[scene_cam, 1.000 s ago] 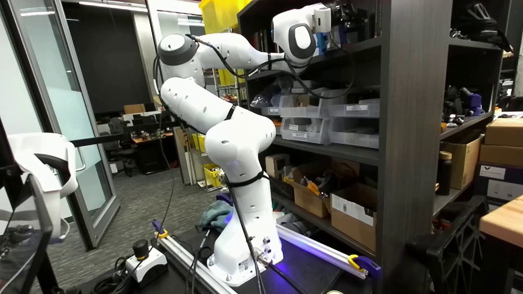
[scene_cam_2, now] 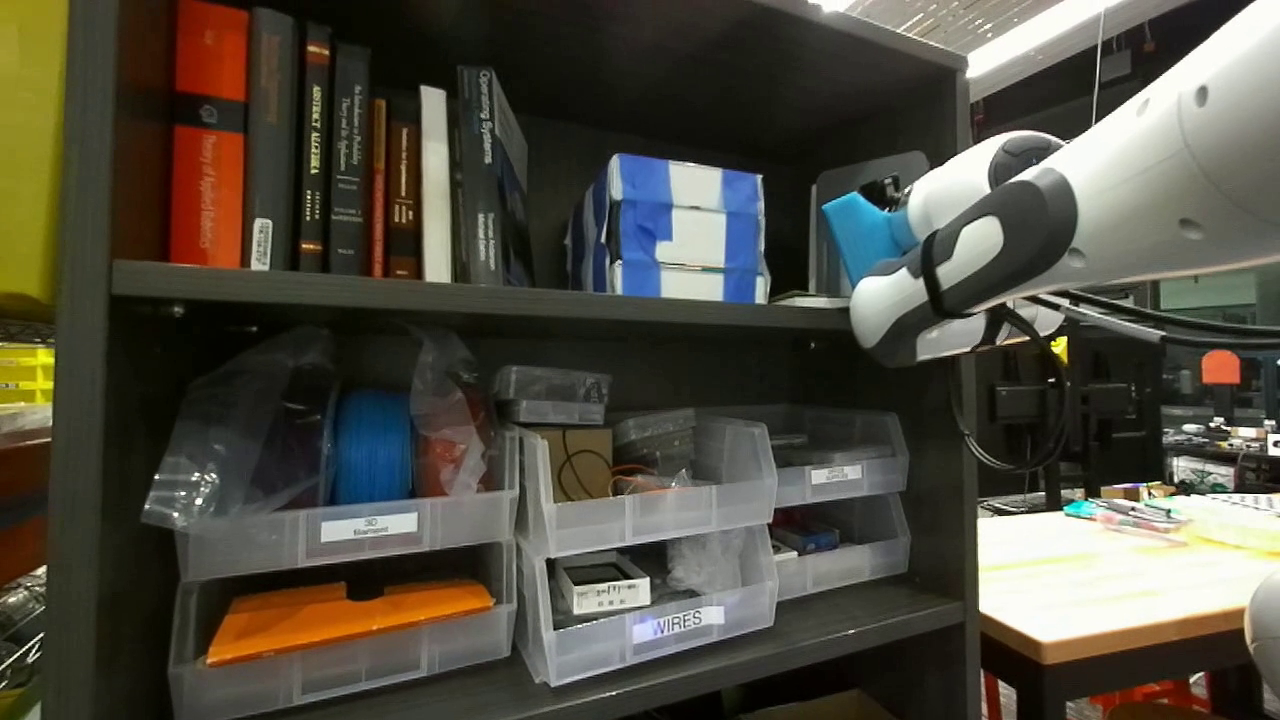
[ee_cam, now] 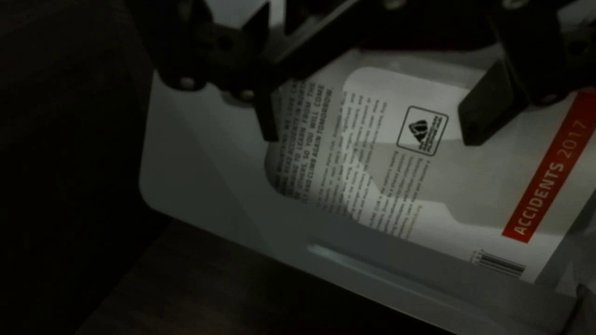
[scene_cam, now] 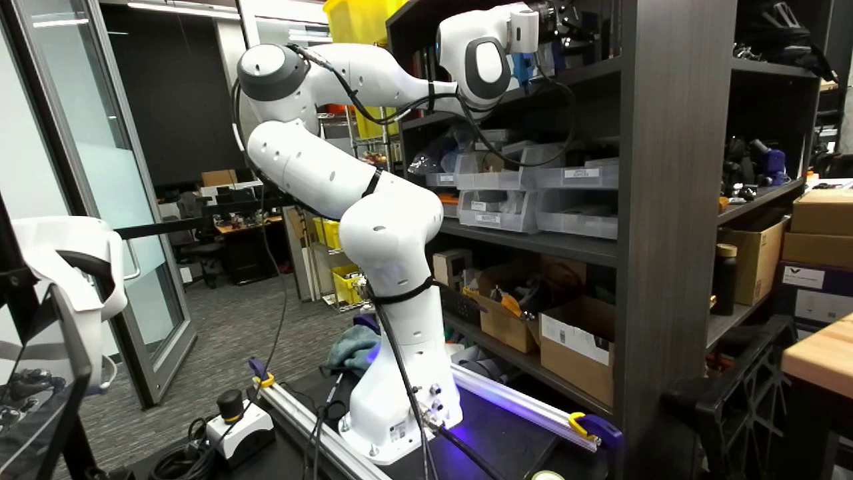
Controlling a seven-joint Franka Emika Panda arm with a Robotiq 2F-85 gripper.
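Note:
My gripper stands open in the wrist view, its dark fingers [ee_cam: 483,106] wide apart. Beyond them is a translucent holder [ee_cam: 195,162] with a white booklet [ee_cam: 436,178] inside, marked "ACCIDENTS 2017" on a red band. Nothing shows clamped between the fingers; whether either touches the holder is hard to tell in this dim view. In exterior view 2 the greyish holder [scene_cam_2: 894,168] is upright at the right end of the upper shelf, partly behind the wrist. Exterior view 1 has the gripper [scene_cam: 572,28] at the upper shelf, its fingertips unclear.
A blue-and-white box stack [scene_cam_2: 684,228] stands left of the holder, with a row of books [scene_cam_2: 348,156] farther left. The shelf board [scene_cam_2: 480,298] runs beneath. Below are clear bins [scene_cam_2: 648,612]. The side panel [scene_cam: 672,240] bounds the shelf.
The arm's elbow has shifted left and up in exterior view 1, and the wrist has moved slightly the same way. The shelf's contents look unchanged.

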